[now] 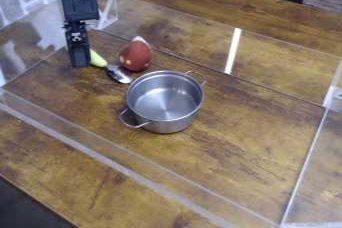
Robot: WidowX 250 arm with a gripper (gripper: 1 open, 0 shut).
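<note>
The black gripper (79, 54) reaches down at the left, low over the yellow handle (98, 60) of a spoon-like utensil with a metal head (118, 73); whether it touches or holds it cannot be made out. A red, egg-shaped object (135, 54) lies just right of the utensil. A steel pot (164, 112) with two handles stands in the middle.
The wooden surface (234, 142) is enclosed by low clear walls, with a white strip (233, 52) at the back. The right half and the near left are clear.
</note>
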